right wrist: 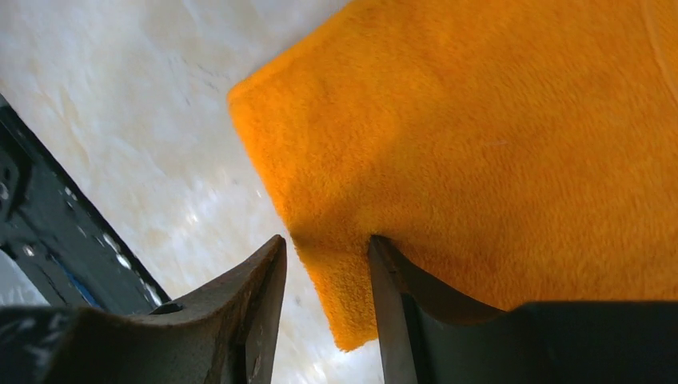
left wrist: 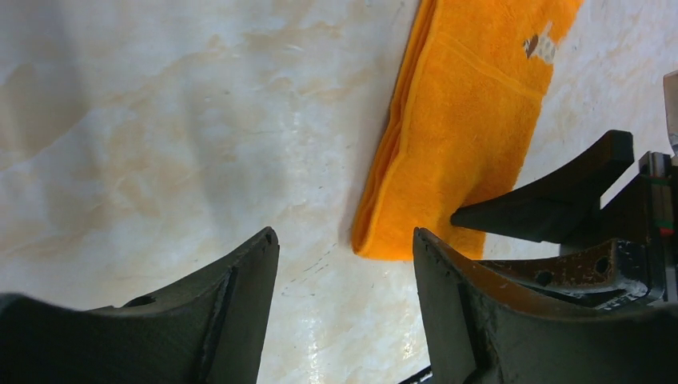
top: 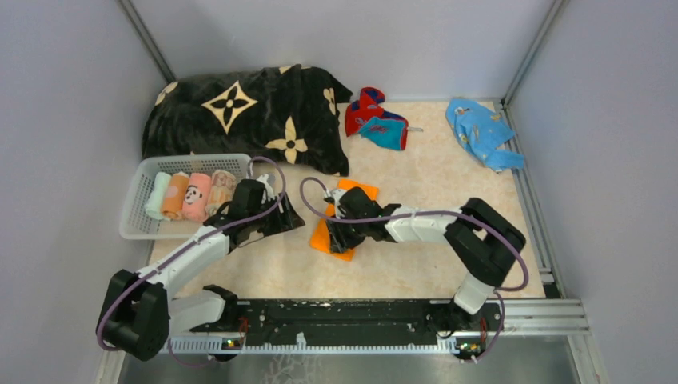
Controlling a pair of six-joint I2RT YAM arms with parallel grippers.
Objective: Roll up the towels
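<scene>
A folded orange towel [top: 326, 238] lies in the middle of the table, slanted, its layered long edge [left wrist: 389, 156] facing left. My right gripper [top: 337, 246] is over its near half. In the right wrist view the towel [right wrist: 448, 144] fills most of the picture, and my right gripper is part open, one finger against the cloth and the towel's corner strip between the fingers; whether it is gripped does not show. Left of the towel, my left gripper stands open and empty. A light basket [top: 137, 208] at the left holds several rolled towels [top: 197, 198].
A black patterned cloth [top: 240, 112] covers the back left. Red and teal cloths [top: 384, 128] lie at the back middle, a crumpled blue towel [top: 482, 132] at the back right. Bare table shows right of the orange towel and in front of the basket.
</scene>
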